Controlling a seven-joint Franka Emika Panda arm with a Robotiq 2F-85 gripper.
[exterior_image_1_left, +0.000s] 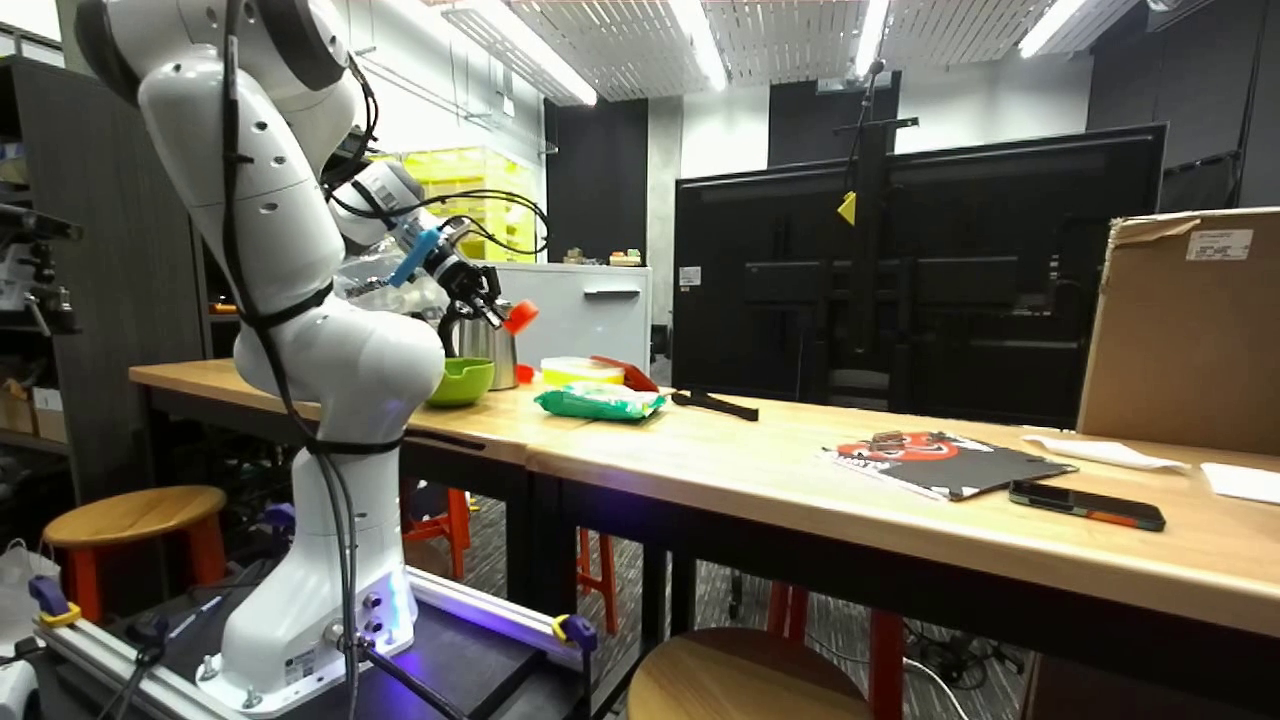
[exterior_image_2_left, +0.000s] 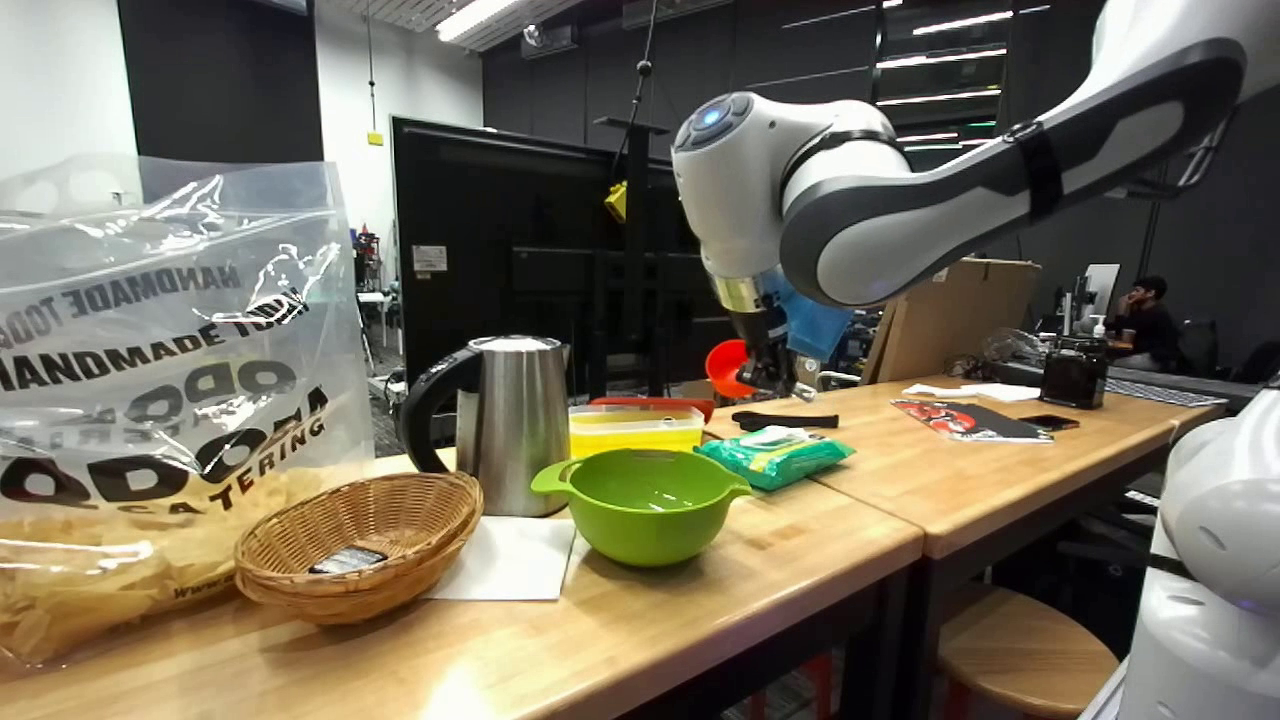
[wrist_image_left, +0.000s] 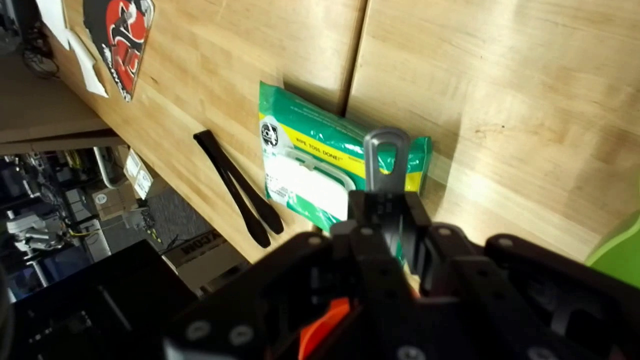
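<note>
An orange cup (exterior_image_2_left: 726, 368) is held up in the air by my gripper (exterior_image_2_left: 774, 382), which is shut on its grey handle (wrist_image_left: 387, 159). In the wrist view the handle's looped end sticks out past the fingers, while only a bit of the orange cup (wrist_image_left: 324, 327) shows among the dark fingers. Exterior view 1 has the cup (exterior_image_1_left: 521, 317) tilted, above the table and close to the steel kettle (exterior_image_1_left: 489, 348). The green bowl (exterior_image_2_left: 648, 510) stands on the table, below and to the left of the gripper in exterior view 2.
A green wipes packet (wrist_image_left: 324, 150) lies under the gripper, with black tongs (wrist_image_left: 237, 186) beside it. The yellow container (exterior_image_2_left: 636, 430), wicker basket (exterior_image_2_left: 360, 540) and plastic bag (exterior_image_2_left: 180, 360) occupy the table too. Bare wood (exterior_image_1_left: 744, 450) lies toward the dark folder (exterior_image_1_left: 954, 462).
</note>
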